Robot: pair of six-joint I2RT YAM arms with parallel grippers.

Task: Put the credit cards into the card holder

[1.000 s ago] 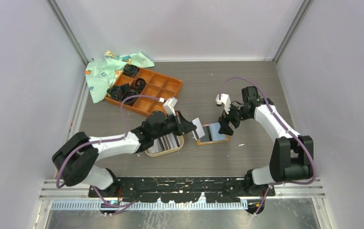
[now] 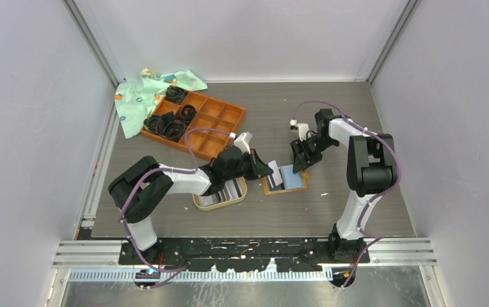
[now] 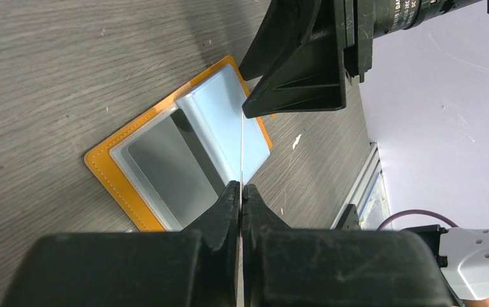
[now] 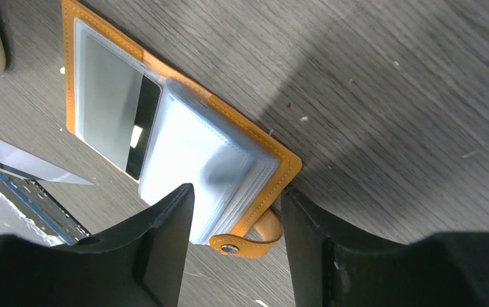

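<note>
The orange-edged card holder (image 2: 305, 185) lies open on the table, its clear sleeves (image 4: 203, 150) showing in the right wrist view. A grey card with a black stripe (image 4: 144, 118) shows in its left half. My left gripper is shut on a thin white card (image 2: 275, 173), which appears edge-on in the left wrist view and sticks out over the holder. At the holder's right end my right gripper is part open. Its fingertips (image 4: 185, 193) stand on either side of the corner near the snap strap (image 4: 245, 247); contact cannot be made out.
A cream basket (image 2: 220, 206) of several cards sits under the left arm. Behind it stands an orange divided tray (image 2: 231, 115) with coiled cables, beside a green patterned cloth (image 2: 130, 105). Table to the holder's front and far right is clear.
The left gripper moved right with the card, bringing it over the holder. My right arm shifted left, its gripper still at the holder's right end.
</note>
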